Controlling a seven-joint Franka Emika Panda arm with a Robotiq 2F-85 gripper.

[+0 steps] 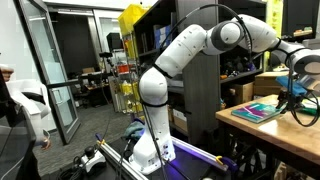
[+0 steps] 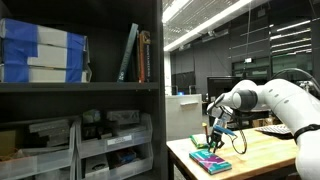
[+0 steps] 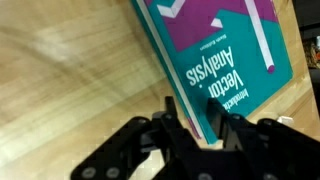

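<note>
A teal and purple book [image 3: 235, 85] titled "Vector Analysis" lies flat on the wooden table, its white-edged spine side towards my gripper in the wrist view. My gripper is part open, one dark finger [image 3: 166, 128] over bare wood and the other over the book's near edge. Whether either finger touches the book cannot be made out. In exterior view 1 the gripper [image 1: 291, 105] points down just right of the book [image 1: 255, 111]. Exterior view 2 shows the same book [image 2: 210, 161] below the gripper [image 2: 212, 146].
Behind the book in exterior view 1 stand cardboard boxes [image 1: 240, 92]. A dark shelf [image 2: 100, 107] with plastic bins and books fills the left of exterior view 2. Bare table [image 3: 60, 90] spreads left of the book in the wrist view.
</note>
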